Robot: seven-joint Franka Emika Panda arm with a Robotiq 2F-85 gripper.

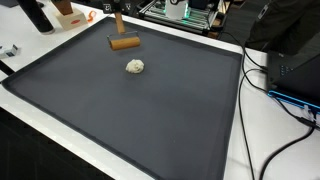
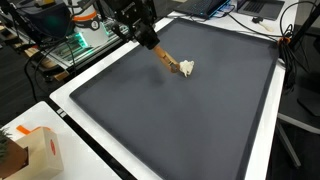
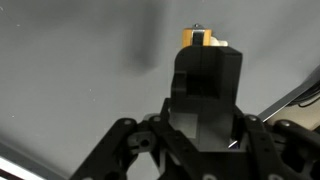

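In the first exterior view, a tan roller [image 1: 125, 43] on a thin wire frame is near the far edge of the dark board, its orange handle [image 1: 119, 21] upright above it. A crumpled whitish lump [image 1: 135, 66] lies on the board, just nearer than the roller and apart from it. The second exterior view has my gripper [image 2: 151, 40] shut on the roller's handle, with the roller [image 2: 167, 59] beside the lump [image 2: 186, 68]. From the wrist, the gripper blocks most of the tool. Whether the roller touches the board is unclear.
The dark board [image 1: 160, 110] is largely bare, with a white table border [image 1: 80, 127] around it. At the right lie a black device [image 1: 295, 82] and loose cables. An orange-and-white box [image 1: 69, 15] stands at the far left.
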